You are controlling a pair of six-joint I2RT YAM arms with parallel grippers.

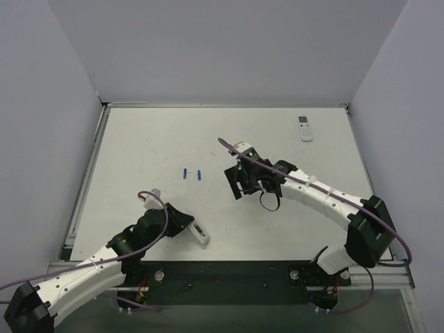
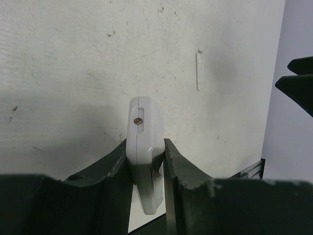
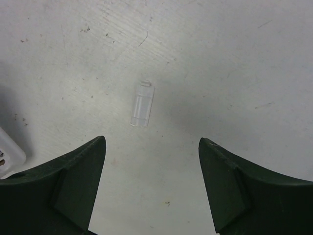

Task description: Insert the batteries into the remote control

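My left gripper [image 1: 191, 220] is shut on a white remote control [image 1: 202, 236], which juts from the fingers toward the front edge with a dark recess showing. Seen end-on, the same remote [image 2: 146, 127] stands between the fingers in the left wrist view. My right gripper is open and empty above the table. Ahead of its fingers lies a flat clear cover, also visible as a thin strip, the cover [image 2: 200, 71], in the left wrist view. Two blue batteries, the left battery [image 1: 184, 173] and the right battery [image 1: 199, 175], lie mid-table.
A second white remote [image 1: 305, 128] lies at the back right, clear of both arms. My right gripper's dark fingers [image 2: 297, 88] enter the left wrist view's right edge. The back left of the white table [image 1: 208, 128] is free.
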